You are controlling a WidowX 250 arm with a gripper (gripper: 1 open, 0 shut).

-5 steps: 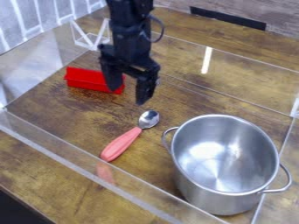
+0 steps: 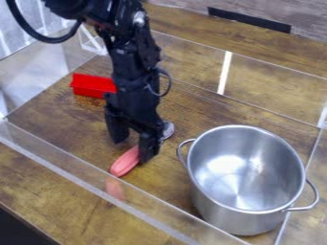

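My black gripper [image 2: 133,140] is low over a spoon with a pink handle [image 2: 125,162], its open fingers coming down around the handle's upper part near the neck. The spoon lies diagonally on the wooden table, its metal head [image 2: 167,129] showing just right of the fingers. A large steel pot [image 2: 246,191] with two side handles stands at the right front, close to the spoon.
A red object [image 2: 91,85] lies behind the arm at the back left. Clear low walls [image 2: 38,144] border the wooden work area [image 2: 64,124]. The table behind and left of the spoon is mostly clear.
My gripper has come down and forward from above the table near the red object to the spoon's handle. The spoon and pot look unmoved.
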